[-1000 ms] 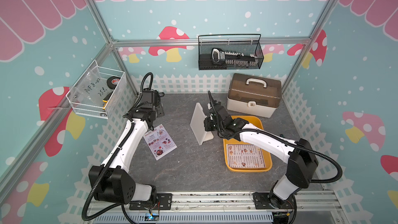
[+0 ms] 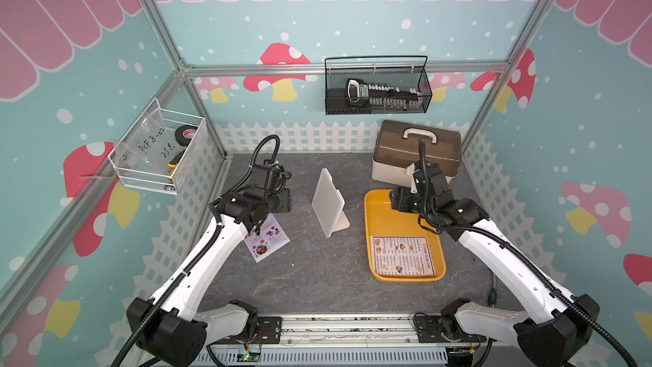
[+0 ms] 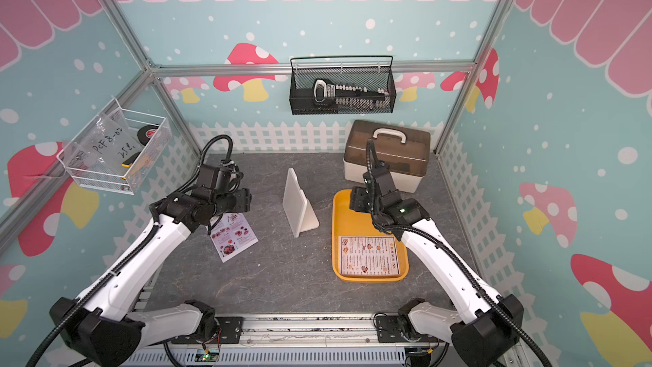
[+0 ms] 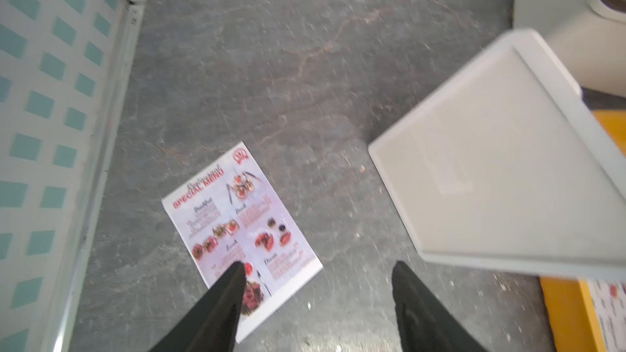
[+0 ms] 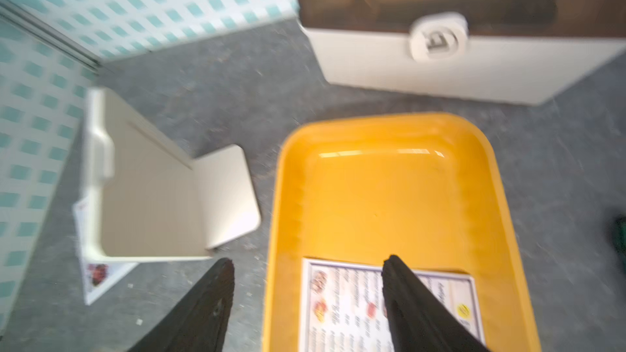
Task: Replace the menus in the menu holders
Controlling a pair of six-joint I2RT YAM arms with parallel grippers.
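A white menu holder (image 2: 327,204) stands mid-table, no menu showing on its visible faces. Left of it a Special Menu sheet (image 4: 241,234) lies flat on the table, partly under my left arm in the top views. My left gripper is open above the table near that sheet, nothing between its fingers. A second menu (image 2: 400,256) lies in the front half of the orange tray (image 5: 397,195). My right gripper is open above the tray, right of the holder, holding nothing.
A brown-lidded toolbox (image 2: 417,151) stands behind the tray. A black wire basket (image 2: 377,105) hangs on the back rail, a white basket (image 2: 142,183) on the left. The table is clear at front centre and behind the left sheet.
My right gripper has moved right, away from the holder to over the tray. My left gripper has moved right, toward the holder. Menus and holder look unmoved.
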